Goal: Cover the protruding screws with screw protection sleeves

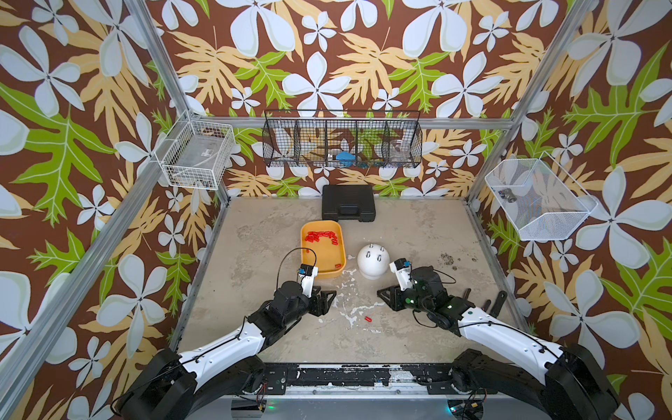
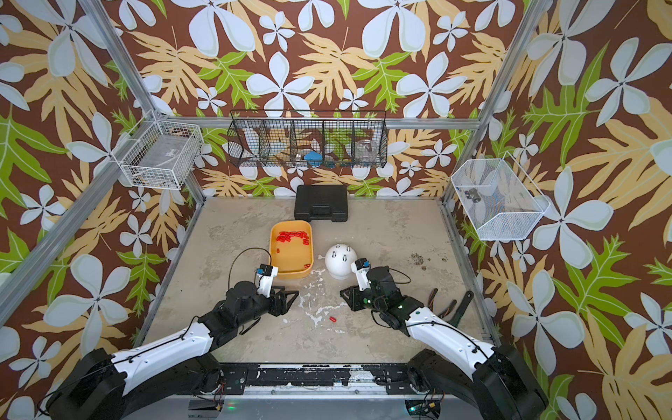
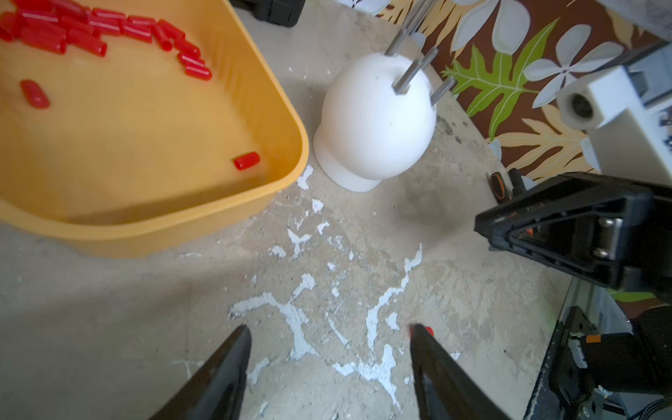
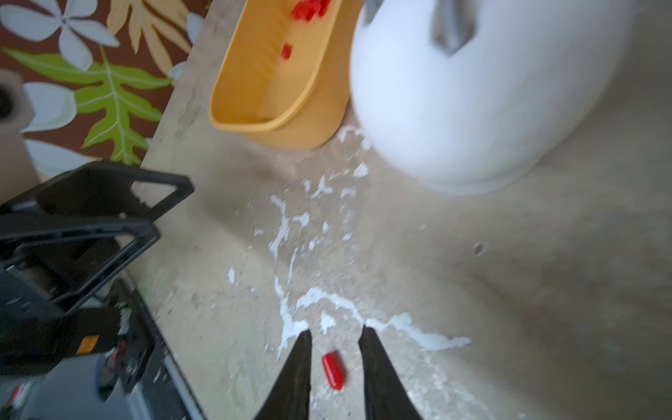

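Observation:
The white dome (image 1: 372, 260) stands right of the orange tray (image 1: 323, 271), with several upright metal screws (image 3: 407, 75) on top, none visibly sleeved. Red sleeves (image 3: 43, 38) lie in the tray; a single sleeve (image 4: 332, 371) lies loose on the bench. My left gripper (image 1: 324, 301) is in front of the tray, open with nothing between its fingers. My right gripper (image 1: 387, 295) is low, in front of the dome, fingers apart, with the loose sleeve showing between their tips in the right wrist view.
A black case (image 1: 348, 203) lies at the back. Dark hand tools (image 2: 458, 311) lie at the right edge. Wire baskets (image 1: 196, 154) hang on the frame. The bench front between the arms is mostly clear.

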